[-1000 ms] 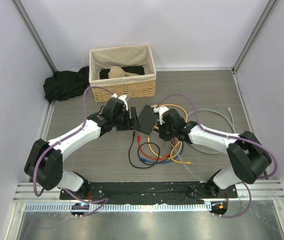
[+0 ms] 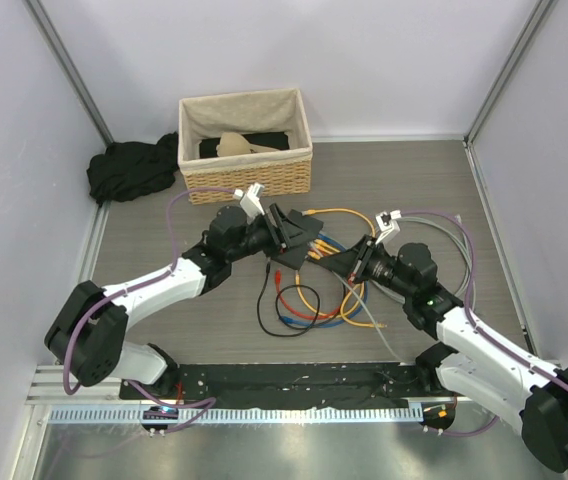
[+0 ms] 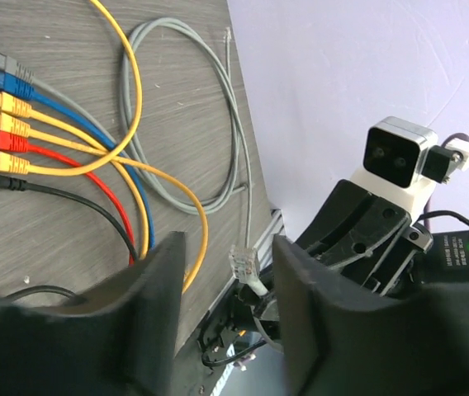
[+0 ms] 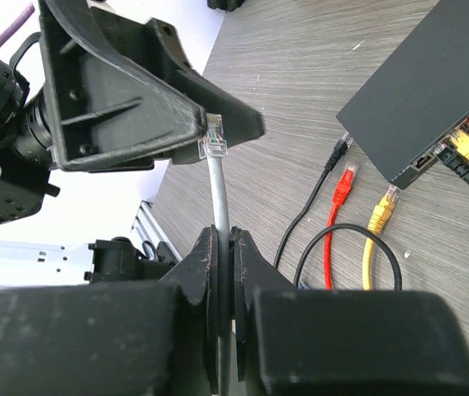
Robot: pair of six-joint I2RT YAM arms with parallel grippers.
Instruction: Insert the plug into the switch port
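Note:
A grey cable [image 4: 219, 198] with a clear plug [image 4: 214, 144] stands up from my right gripper [image 2: 349, 262], which is shut on it. The plug [image 3: 243, 265] appears between my left gripper's blurred, parted fingers [image 3: 226, 276] in the left wrist view; in the right wrist view it sits by those fingertips, and I cannot tell if they touch it. The black switch [image 4: 416, 91] lies on the table beneath, partly hidden in the top view, with grey, blue, yellow, red and black plugs in its ports.
Loose black, red and yellow plugs [image 4: 383, 210] lie beside the switch among coiled cables. A wicker basket [image 2: 244, 180] and dark cloth [image 2: 124, 170] are at the back left. Bare table [image 2: 154, 240] shows at the left.
My right gripper has moved down and to the right in the top view, carrying the cable, and turned. My left gripper has moved right, toward the plug.

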